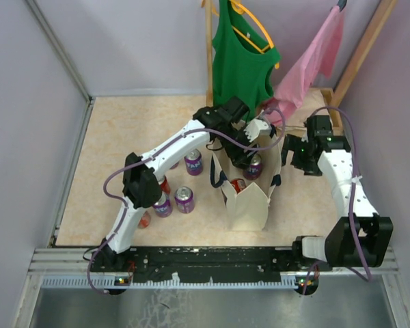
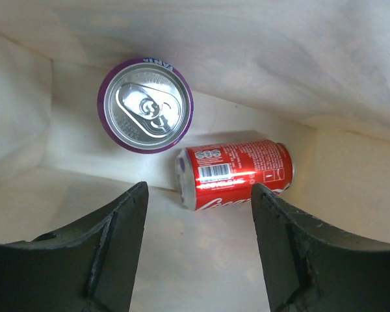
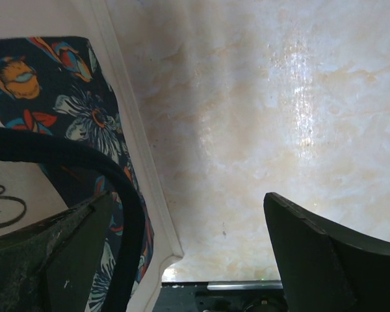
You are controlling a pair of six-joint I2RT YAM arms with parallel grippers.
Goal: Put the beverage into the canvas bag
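The canvas bag [image 1: 249,212] stands at the table's middle right. Inside, a purple can [image 2: 146,107] stands upright and a red can [image 2: 234,172] lies on its side. My left gripper is down in the bag's mouth over them, fingers apart with nothing gripped. My right gripper hangs open just right of the bag, beside its black strap and floral panel [image 3: 91,117].
Several cans, among them purple cans [image 1: 184,199] and red cans [image 1: 143,220], stand left of the bag. Green [image 1: 239,68] and pink garments [image 1: 307,61] hang behind. The table right of the bag is clear.
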